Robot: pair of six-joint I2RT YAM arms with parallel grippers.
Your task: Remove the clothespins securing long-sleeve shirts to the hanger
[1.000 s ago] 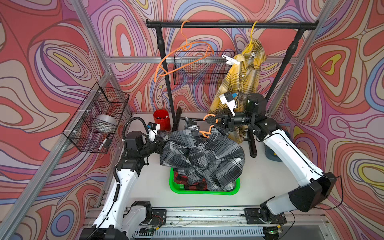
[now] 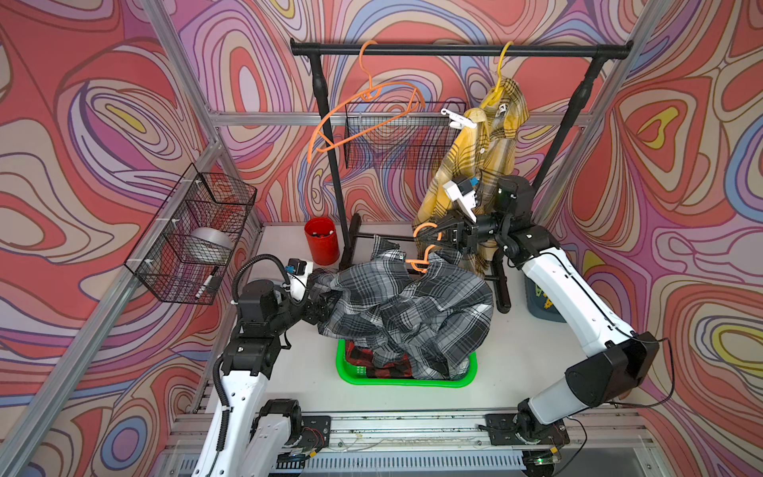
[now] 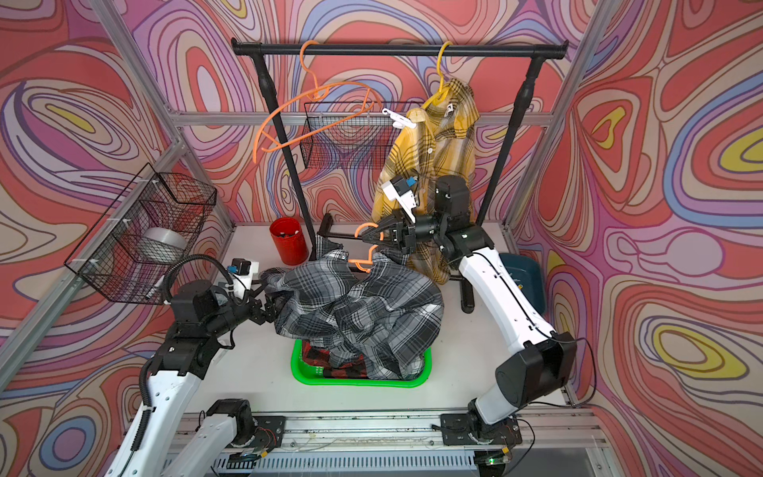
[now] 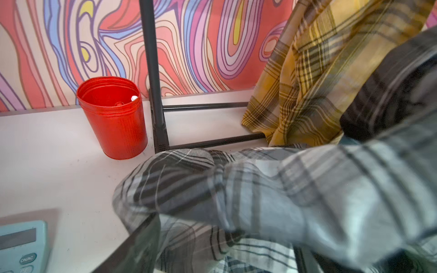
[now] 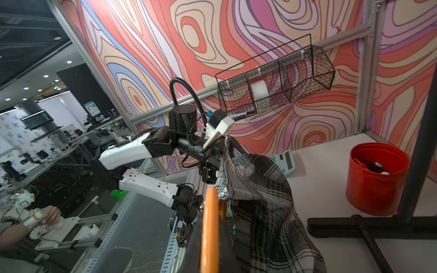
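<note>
My right gripper [image 2: 445, 234] is shut on the orange hanger [image 2: 421, 262], which holds a grey plaid shirt [image 2: 421, 318] draped over the green basket [image 2: 405, 382]. At the shirt's left end, my left gripper [image 2: 322, 306] is open; in the left wrist view its fingers are partly hidden by a sleeve. A yellow plaid shirt [image 2: 469, 151] hangs on a yellow hanger [image 2: 500, 67] behind, with white clothespins [image 2: 458, 120] at its shoulders. I cannot make out clothespins on the grey shirt.
The black rack [image 2: 397, 49] also carries an empty orange hanger [image 2: 349, 139]. A red cup [image 2: 322, 246] stands at back left, a wire basket [image 2: 190, 238] on the left wall, a calculator [image 4: 18, 245] on the table. The table's front right is clear.
My right gripper has lifted slightly and moved right with the orange hanger and shirt. My left gripper has shifted a little down and to the front.
</note>
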